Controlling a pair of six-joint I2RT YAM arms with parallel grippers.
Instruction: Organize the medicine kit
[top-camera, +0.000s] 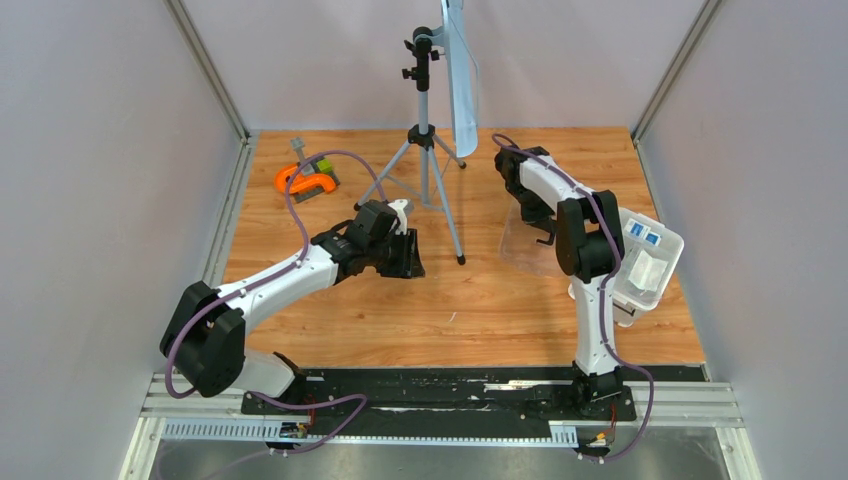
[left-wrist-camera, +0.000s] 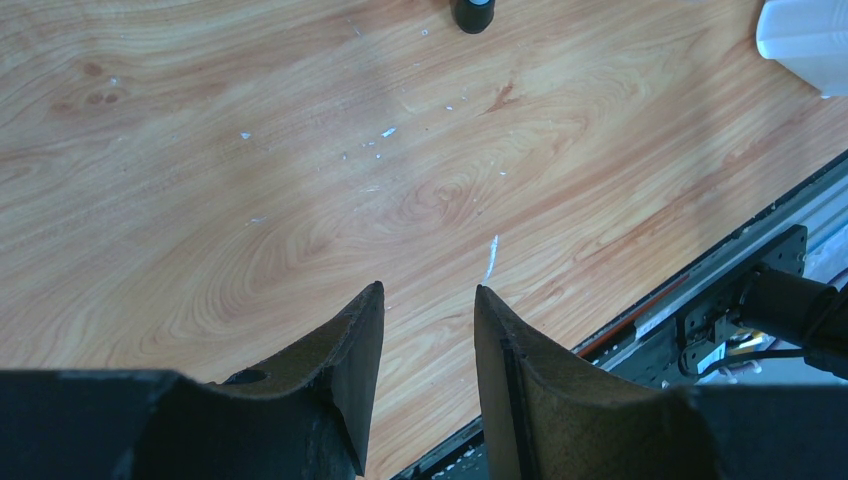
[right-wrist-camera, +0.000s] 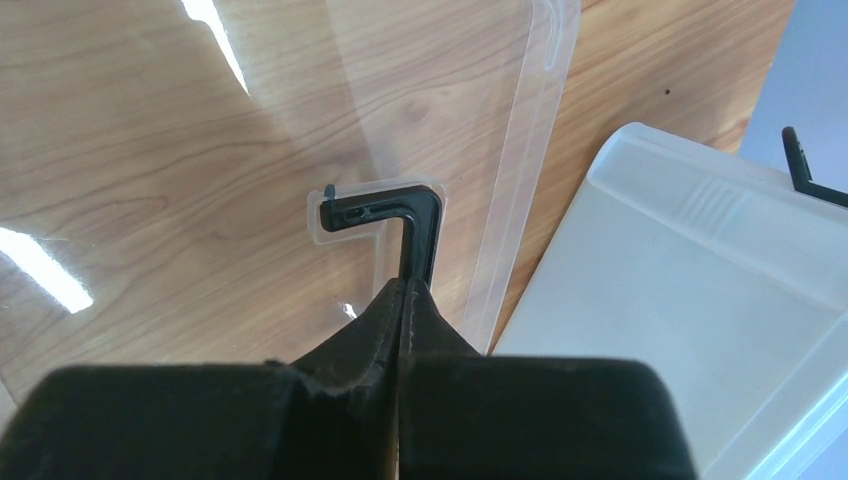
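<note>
In the right wrist view, a clear plastic lid lies flat, with a black C-shaped handle on it. My right gripper is shut, its tips meeting at the lower end of that handle; whether they pinch it I cannot tell. To the right stands the translucent medicine box. Seen from the top, the box holds blue-and-white packets and a white packet, while my right arm partly covers the lid. My left gripper hovers over bare wood, fingers apart and nothing between them.
A tripod stands at the back middle, one foot between the two arms. An orange clamp lies at the back left. The table's front middle is clear, apart from small scraps.
</note>
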